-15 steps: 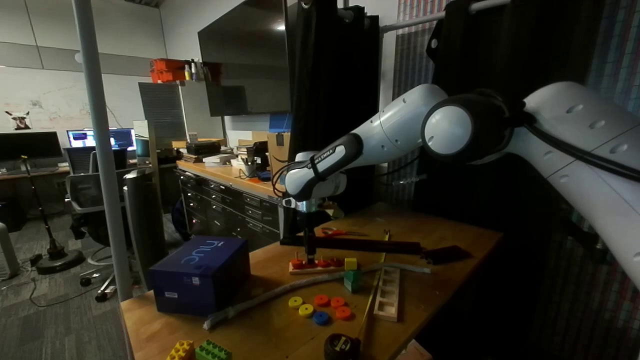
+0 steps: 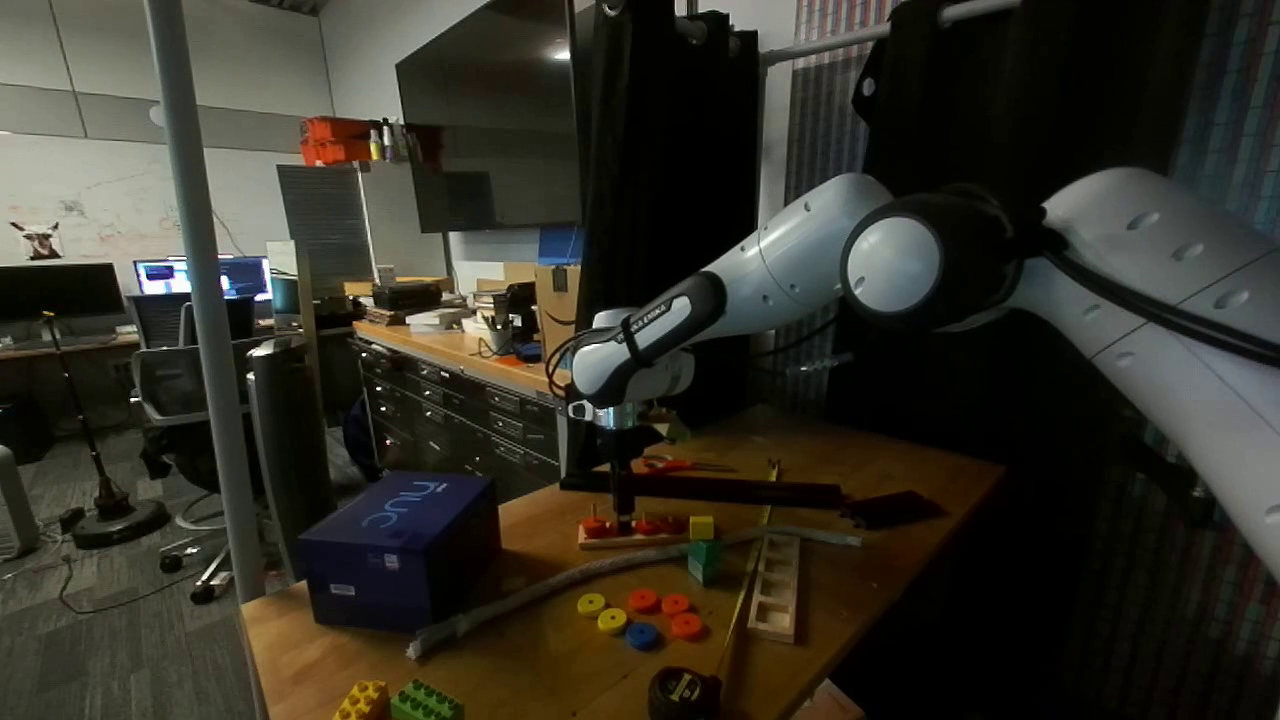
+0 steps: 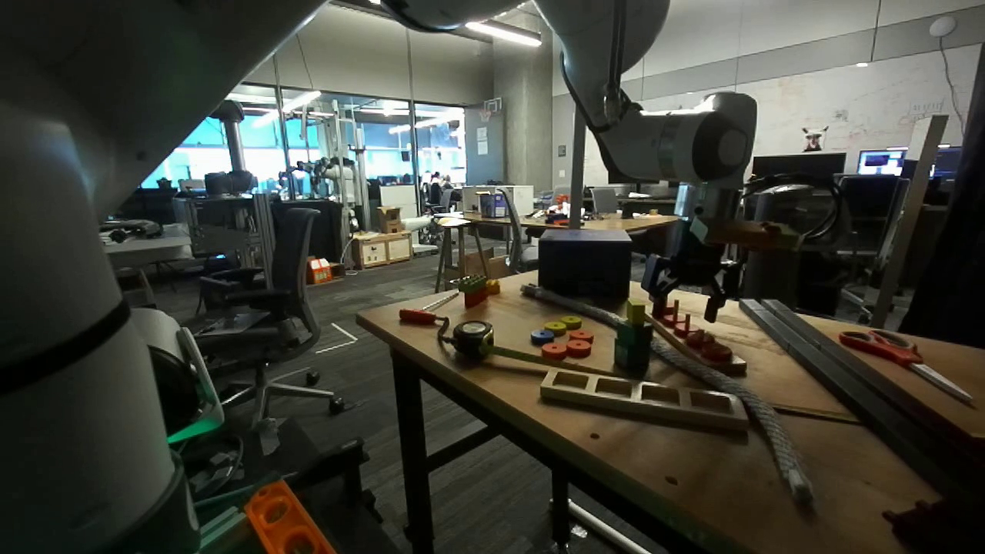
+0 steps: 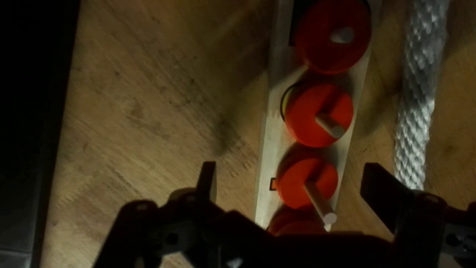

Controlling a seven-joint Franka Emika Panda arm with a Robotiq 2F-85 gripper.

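Observation:
My gripper stands open, its two dark fingers apart on either side of the pegboard in the wrist view. The wooden pegboard [image 4: 276, 129] carries several red discs on pegs. One red disc [image 4: 294, 183] lies between the fingers' line, its peg rising through it, with another disc [image 4: 296, 227] partly hidden by the gripper body. Farther up the board are a red disc [image 4: 308, 120] with a sliver of yellow showing beneath and a darker red disc [image 4: 321, 49]. In exterior view 2 the gripper [image 3: 686, 303] hangs low over the board; contact cannot be told.
A grey rope [image 2: 540, 588] runs alongside the board. Green blocks topped with yellow [image 2: 703, 558] stand close by. Loose discs [image 2: 643, 635], a slotted wooden tray [image 2: 759, 618], a tape measure [image 2: 683, 694], a blue box [image 2: 396, 552] and a dark bar [image 2: 732, 490] surround them.
Compared with a second ago, my gripper sits slightly lower over the pegboard, and the hand appears turned a little. The objects on the table look unmoved.

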